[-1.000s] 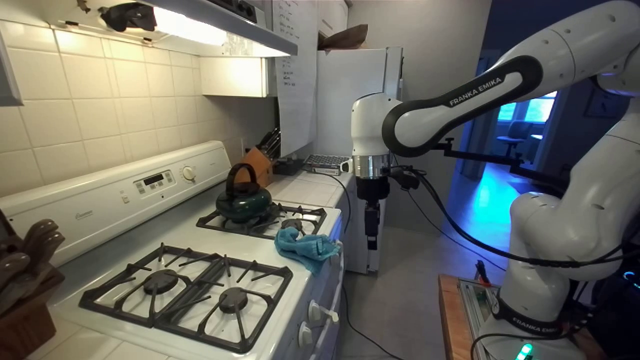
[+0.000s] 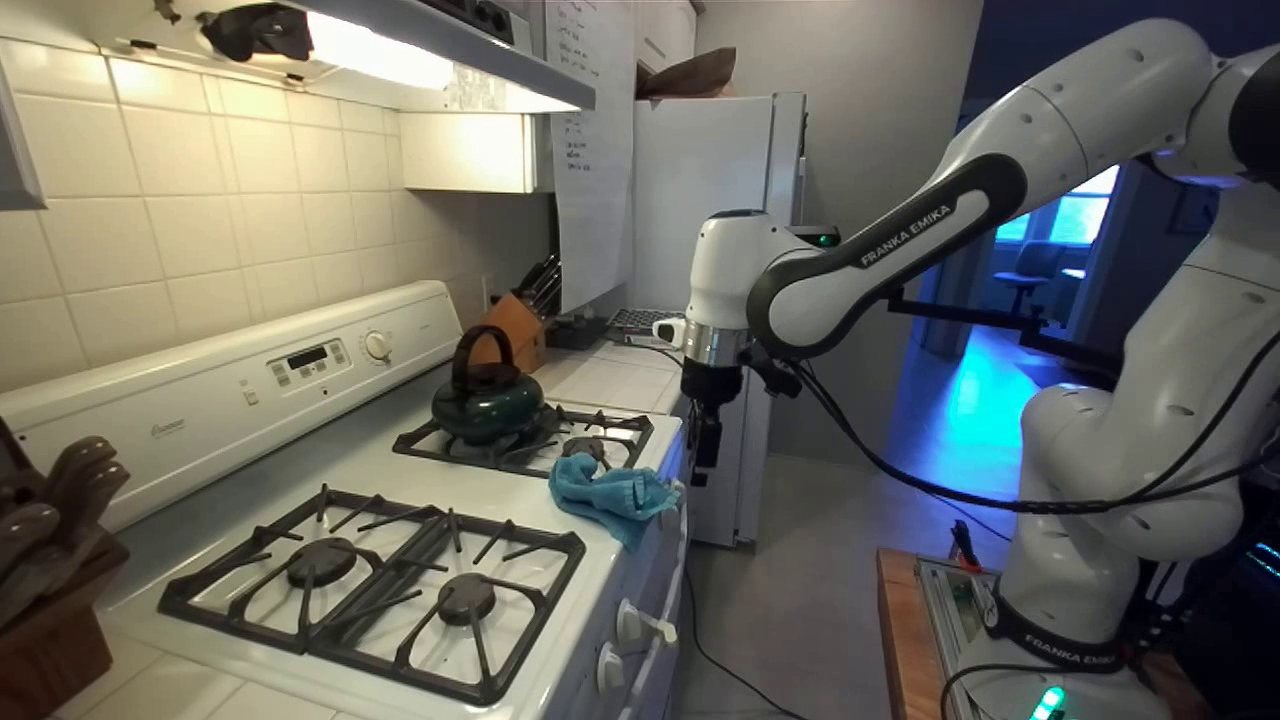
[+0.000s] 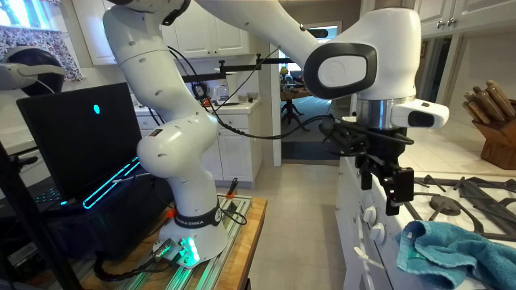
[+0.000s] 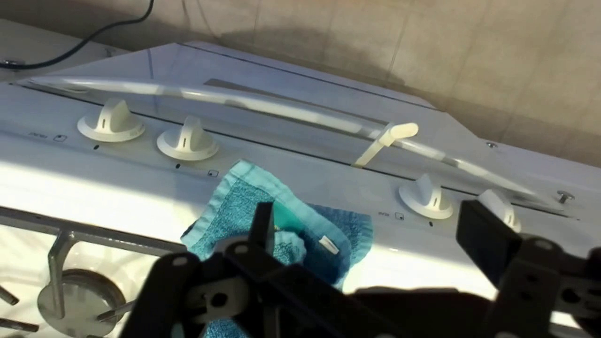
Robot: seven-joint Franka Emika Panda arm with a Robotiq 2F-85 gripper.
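A crumpled blue towel point(image 2: 614, 494) lies over the front edge of the white stove, between the two burner grates. My gripper point(image 2: 704, 462) hangs pointing down just off the stove's front, higher than the towel and apart from it. In exterior view 2 the gripper point(image 3: 381, 195) shows its two fingers spread, and the towel point(image 3: 452, 251) lies below and to its right. Looking down in the wrist view, the fingers stand wide apart with nothing held. Part of the towel point(image 4: 225, 211) is hidden behind the left finger point(image 4: 262, 225).
A dark green kettle point(image 2: 486, 406) stands on the far burner grate. White knobs point(image 4: 187, 141) and the oven handle point(image 4: 270, 105), with a pale latch point(image 4: 389, 139) over it, line the stove's front. Knife blocks point(image 2: 518, 326) stand near the back. Open floor separates stove and robot base.
My gripper has moved left in exterior view 1, toward the stove and towel, and sits slightly lower and tilted. The towel and kettle are where they were.
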